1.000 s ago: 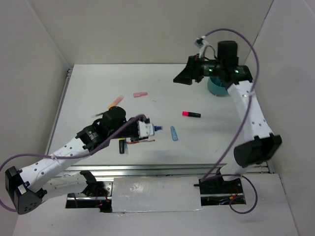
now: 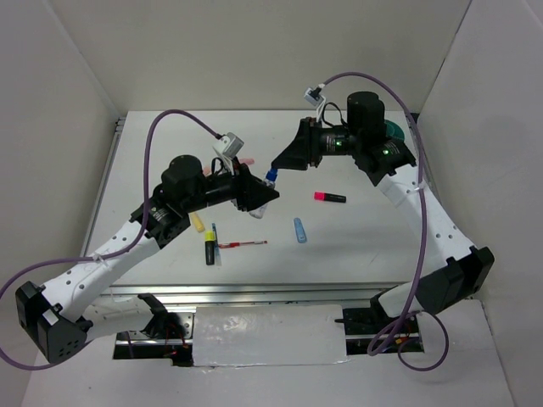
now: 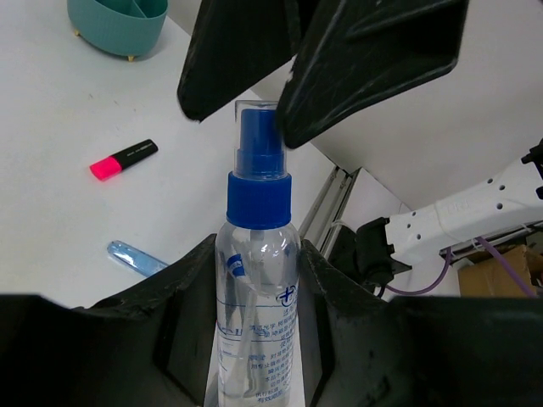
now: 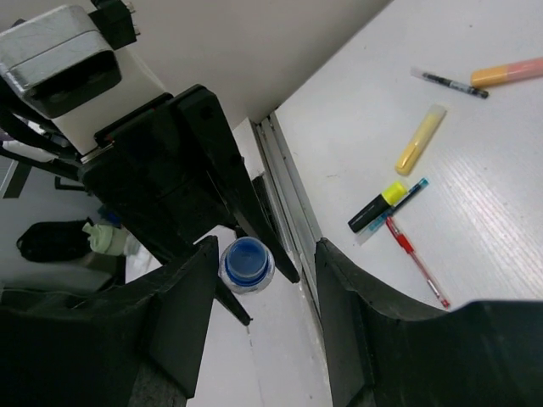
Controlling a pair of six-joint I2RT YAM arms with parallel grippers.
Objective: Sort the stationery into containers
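Note:
My left gripper is shut on a clear spray bottle (image 3: 256, 331) with a blue top, held upright in the air. My right gripper (image 2: 279, 161) is at the bottle's blue nozzle (image 3: 260, 144), its fingers part open either side of the capped top in the left wrist view. From the right wrist view the bottle's top shows between the fingertips. On the table lie a pink-capped black marker (image 2: 330, 197), a blue item (image 2: 300, 231), a yellow-capped marker (image 2: 209, 248), a red pen (image 2: 243, 244) and a yellow stick (image 4: 421, 138).
A teal container stands at the back right, partly behind my right arm in the top view. A dark pen (image 4: 450, 83) and an orange marker (image 4: 505, 73) lie on the left half. The table's right front is clear.
My left gripper has raised and turned the bottle upright. My right gripper has moved frontward and leftward from the back right to the bottle's top.

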